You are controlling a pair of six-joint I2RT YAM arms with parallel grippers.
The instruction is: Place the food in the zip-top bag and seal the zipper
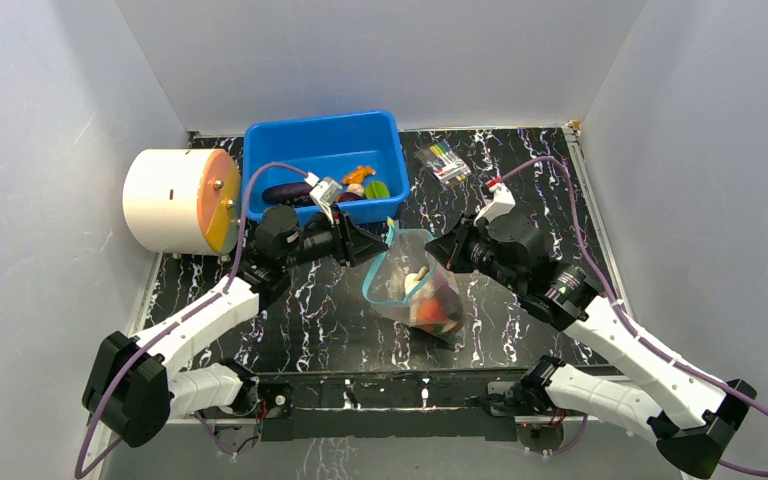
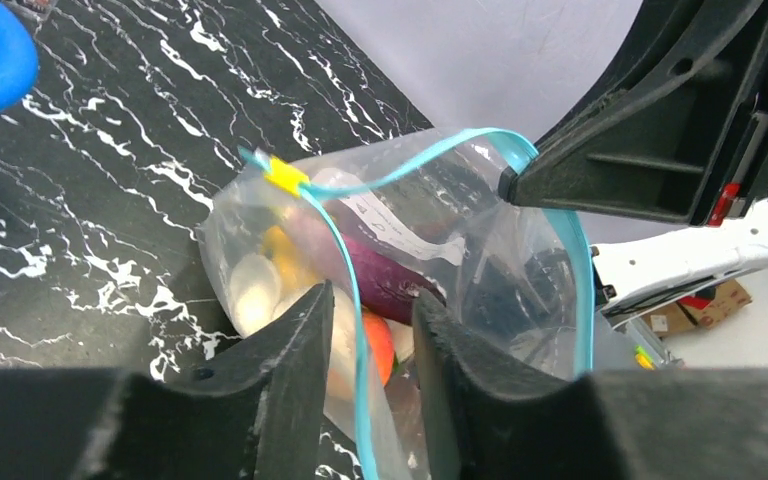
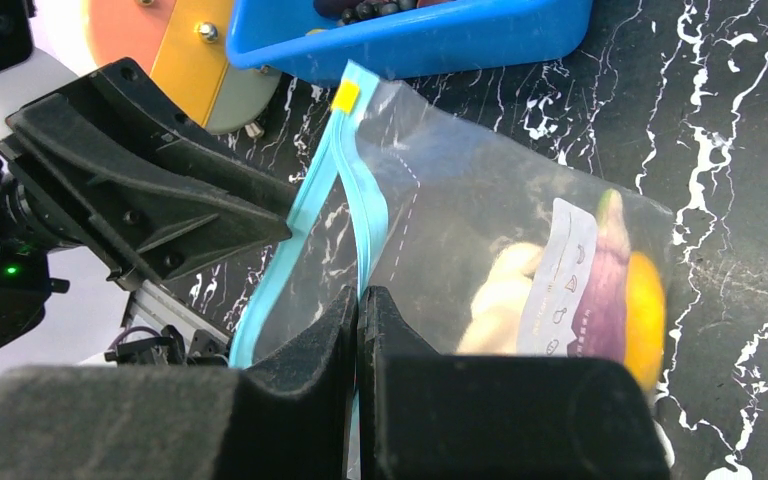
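Observation:
The clear zip top bag (image 1: 415, 275) stands on the table between my arms, food inside and its blue-edged mouth open. A red-orange item (image 1: 430, 311) shows through its lower front; a purple piece (image 2: 385, 280) lies higher in the left wrist view. The bag's yellow slider (image 2: 284, 176) sits at one end of the zipper. My left gripper is partly open, its fingers on either side of the near blue rim without closing on it. My right gripper is shut on the other side of the blue rim.
Behind the bag is a blue bin (image 1: 322, 150) holding an eggplant (image 1: 288, 193) and several other foods. A pack of markers (image 1: 444, 163) lies at the back right. A white and orange cylinder (image 1: 172, 201) stands at far left. Bare table surrounds the bag's front.

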